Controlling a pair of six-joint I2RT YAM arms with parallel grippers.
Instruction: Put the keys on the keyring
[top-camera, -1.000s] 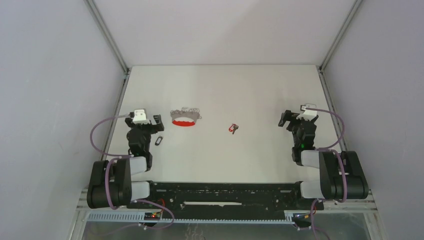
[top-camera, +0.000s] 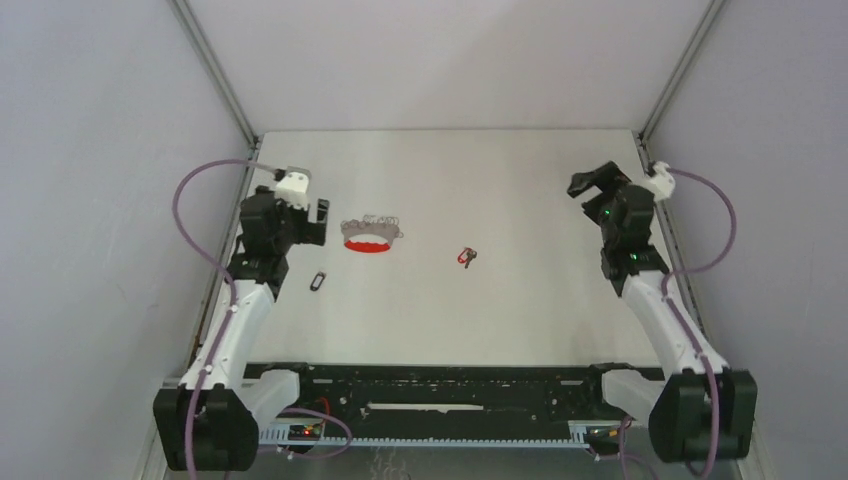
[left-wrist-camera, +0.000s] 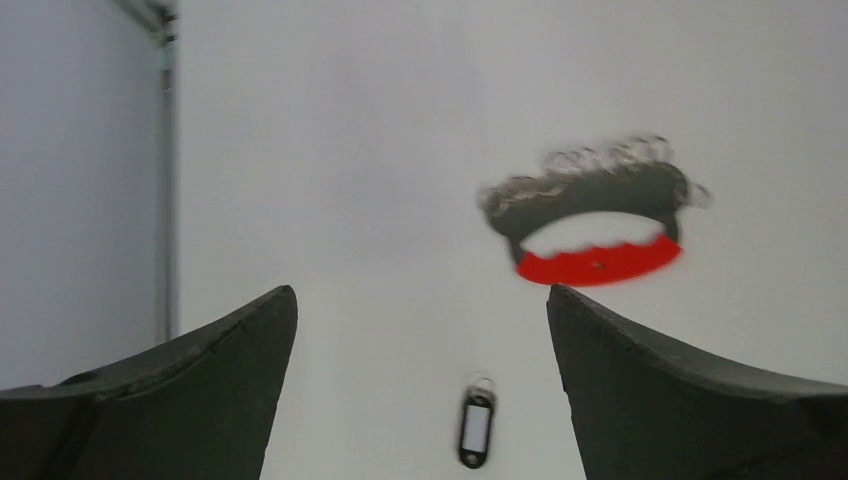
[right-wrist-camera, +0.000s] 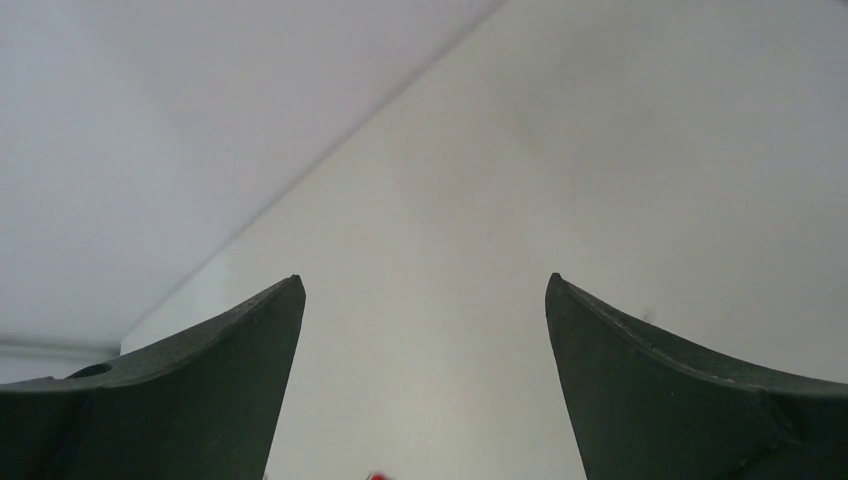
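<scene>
The grey and red handle-shaped keyring (top-camera: 369, 236) lies flat, left of the table's middle, with several small metal rings or clips along its far edge. In the left wrist view this keyring (left-wrist-camera: 598, 225) is beyond my fingers. Dark metal keys (top-camera: 471, 259) with a red tag (top-camera: 462, 256) rest near the table's middle. A small black tag (left-wrist-camera: 476, 428) with a pale label and a ring lies alone at the left. Open and empty, my left gripper hangs above the table, left of the keyring. My right gripper, open and empty, is at the far right.
The white table (top-camera: 540, 310) is clear across its right half and along the back. Side walls and rails bound it left and right. A dark strip (top-camera: 430, 400) runs along the front edge.
Both arms have reached forward, away from the front edge; the right gripper has also shifted rightward. The keys, the black tag and the keyring have stayed where they were.
</scene>
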